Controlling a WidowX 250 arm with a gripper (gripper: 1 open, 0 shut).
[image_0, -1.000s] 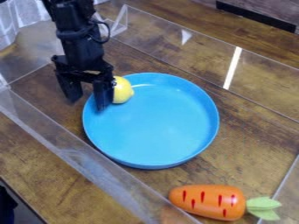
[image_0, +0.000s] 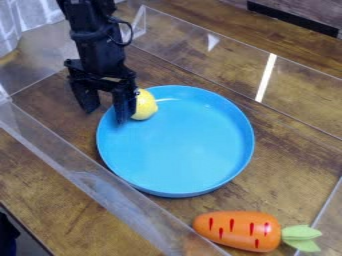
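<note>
The black gripper (image_0: 104, 98) stands open over the left rim of a blue plate (image_0: 174, 150), its fingers pointing down. Just right of the right finger, a yellow round object (image_0: 147, 104) lies at the plate's upper left edge, partly hidden by the gripper. Whether the fingers touch it is unclear. A toy carrot (image_0: 238, 228) with a green top lies outside the plate at the lower right.
Clear plastic walls border the wooden work surface (image_0: 287, 120) at the left and front, and at the right. Bare wood is free to the right of the plate and behind it.
The blue plate has shifted slightly right and down. The gripper has moved very little; the carrot stays where it was.
</note>
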